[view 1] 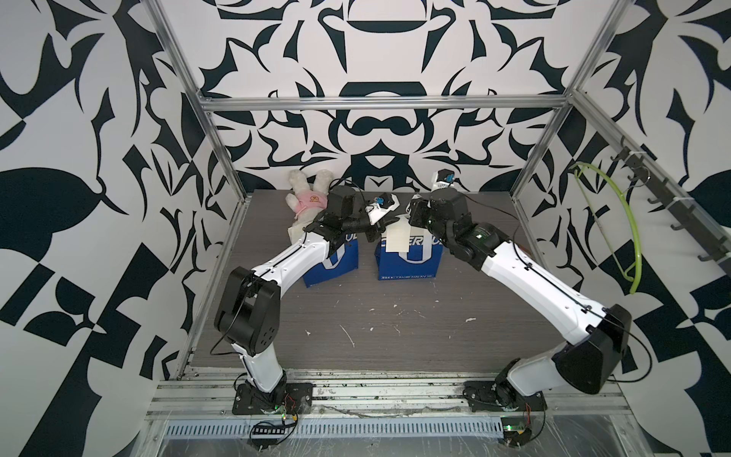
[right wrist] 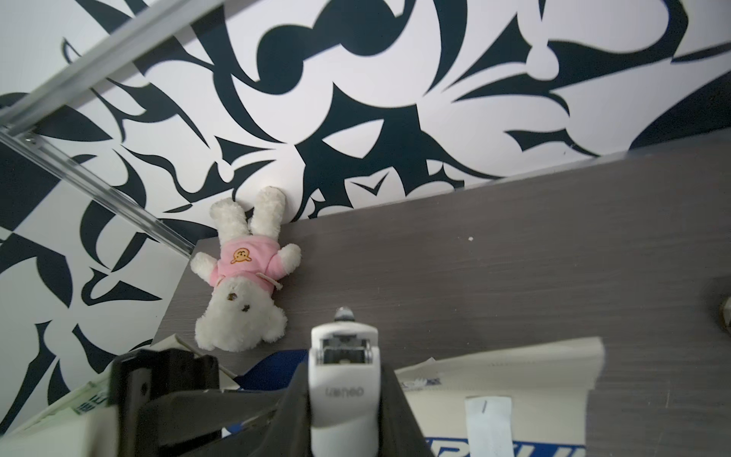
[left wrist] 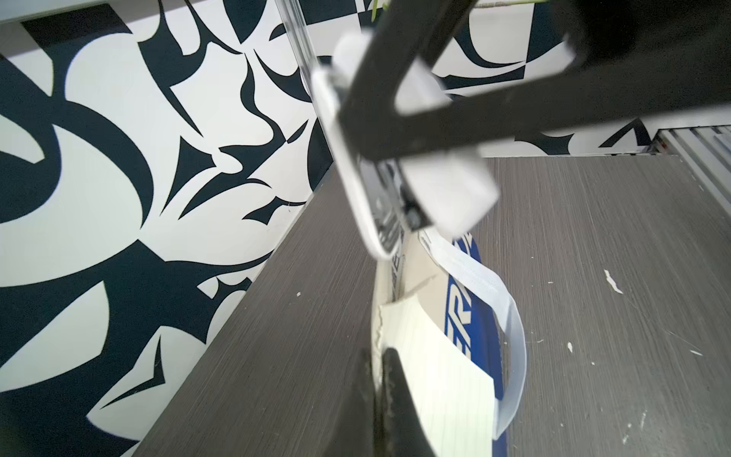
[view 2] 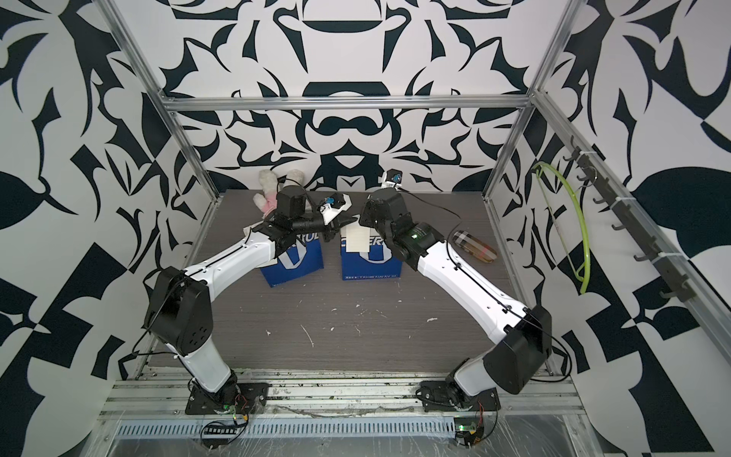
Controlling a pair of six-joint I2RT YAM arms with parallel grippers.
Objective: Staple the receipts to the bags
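Note:
Two blue bags stand on the table, the left bag (view 2: 297, 264) partly behind my left arm and the right bag (view 1: 409, 268) in the middle. A cream receipt (left wrist: 434, 373) lies against the right bag's upper face. My left gripper is shut at that bag's top edge, with the thin receipt and cream rim running between its fingers. Beside it, my right gripper is shut on a white stapler (right wrist: 344, 396). In the left wrist view the stapler's open mouth is at the far part of the bag's rim; whether it touches cannot be told.
A white teddy in a pink shirt (right wrist: 245, 262) lies at the back left. A brownish patterned item (view 2: 473, 246) rests by the right wall. Small white scraps dot the table's front, which is otherwise free. A green hoop (view 1: 630, 228) hangs on the right.

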